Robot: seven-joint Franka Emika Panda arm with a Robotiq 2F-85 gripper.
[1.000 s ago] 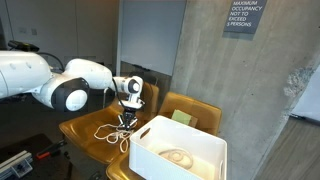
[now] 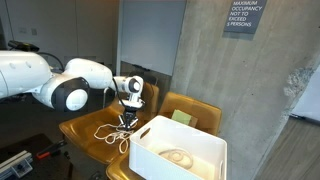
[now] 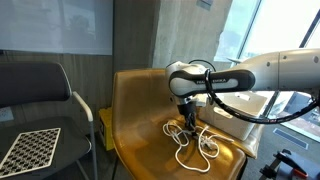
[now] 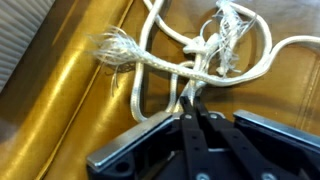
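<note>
A white rope (image 4: pixel 262 62) with frayed ends lies in loops on the brown leather seat (image 2: pixel 88 143). In the wrist view the rope's knotted middle sits right at my fingertips, where the gripper is shut on a strand. One frayed end (image 4: pixel 118 47) points to the left, and another frayed end (image 4: pixel 232 28) stands up near the knot. From the side, the gripper (image 3: pixel 188 132) reaches down to the seat among the loops of rope (image 3: pixel 208 146). The strand between the fingers is partly hidden by them.
A white box (image 2: pixel 180 148) stands close on the right in the first exterior view, with a ring of light rope or tubing (image 2: pixel 177 157) inside. A greenish block (image 2: pixel 184 117) rests against the chair back behind it. Another chair (image 3: pixel 40 130) stands apart at left.
</note>
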